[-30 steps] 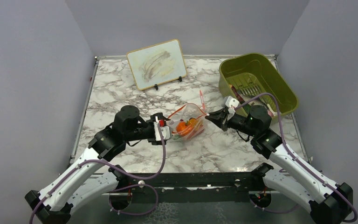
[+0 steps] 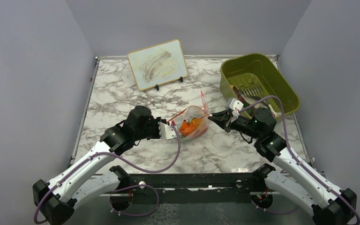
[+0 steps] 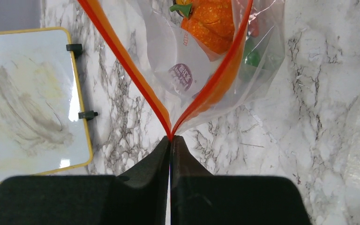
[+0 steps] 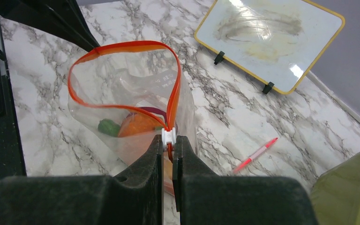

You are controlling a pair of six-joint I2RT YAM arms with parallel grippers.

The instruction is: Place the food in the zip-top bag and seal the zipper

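A clear zip top bag (image 2: 198,112) with an orange-red rim stands mid-table, its mouth spread wide. Inside it lie an orange pumpkin-like food piece (image 3: 211,23), a green piece (image 4: 108,127) and other food partly hidden by the film. At the left end of the mouth, the fingertips of my left gripper come together on the rim's corner. At the opposite end my right gripper is shut on the rim where the white zipper slider (image 4: 168,136) sits.
A green bin (image 2: 292,101) with items in it stands at the back right. Behind the bag are a red-and-white pen (image 4: 257,154) and a whiteboard (image 2: 157,65) on small feet. Bare marble lies in front of the bag.
My left gripper has moved right and a little away from the front edge, to the bag's left rim. The right arm has stayed almost still; the bag's left side has shifted slightly.
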